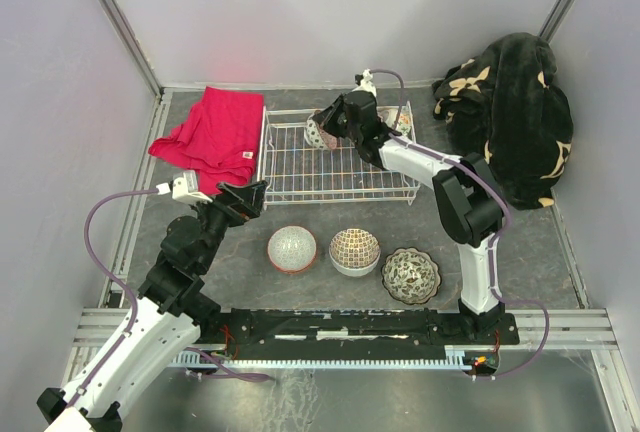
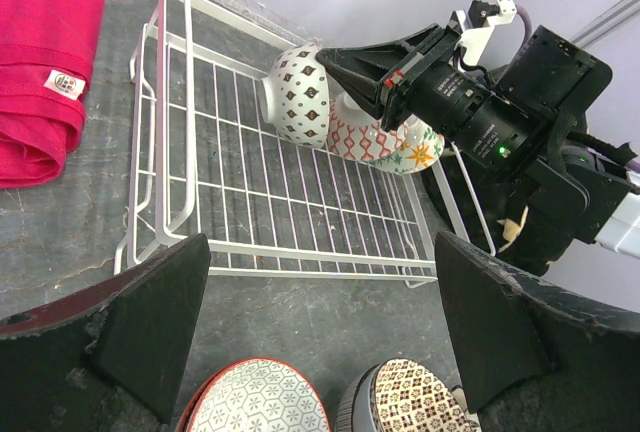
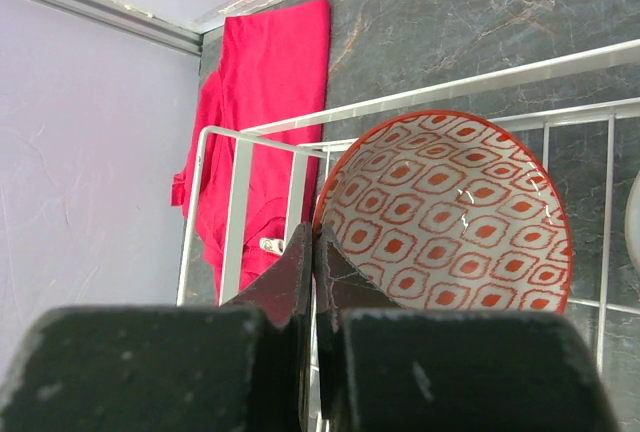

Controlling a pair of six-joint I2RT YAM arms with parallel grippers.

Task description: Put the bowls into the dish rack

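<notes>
The white wire rack (image 1: 300,192) holds several bowls on edge at its back and right. My right gripper is shut at the rim of a red-patterned bowl (image 3: 445,227) in the rack; whether the rim is between its fingers I cannot tell. In the left wrist view the red-patterned bowl shows a dotted white outside, with a floral bowl (image 2: 420,149) behind. My left gripper is open, left of the rack's front. Three bowls lie in front of the rack: red-rimmed (image 1: 292,249), gold-patterned (image 1: 354,249) and dark-patterned (image 1: 410,275).
A red cloth (image 1: 210,132) lies left of the rack, and a dark patterned blanket (image 1: 505,122) is bundled at the right. Walls enclose the back and sides. Grey floor is bare between the rack and the front bowls.
</notes>
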